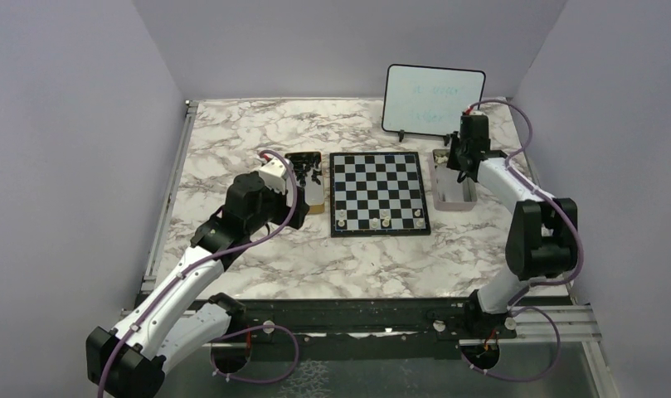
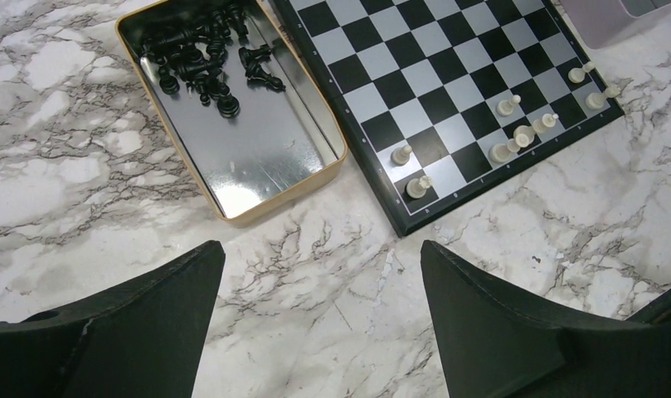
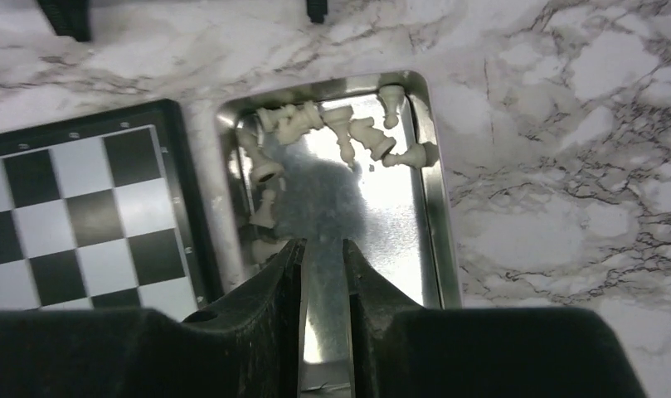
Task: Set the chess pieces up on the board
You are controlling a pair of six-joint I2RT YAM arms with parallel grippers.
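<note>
The checkered board [image 1: 377,192] lies mid-table, with several white pieces standing along its near side, among them one at its near left corner [image 2: 418,186]. More white pieces [image 3: 348,133] lie jumbled at the far end and left side of the pinkish tray [image 3: 441,240] right of the board. Over that tray hangs my right gripper, its fingers a narrow gap apart and empty. Black pieces [image 2: 207,62] are heaped in the gold-rimmed tray [image 2: 274,204] on the left. My left gripper is part open and empty, above bare table near that tray.
A whiteboard [image 1: 434,98] with faint writing stands on small feet behind the board and the right tray. Bare marble [image 1: 365,269] stretches in front of the board. The board's far squares hold nothing.
</note>
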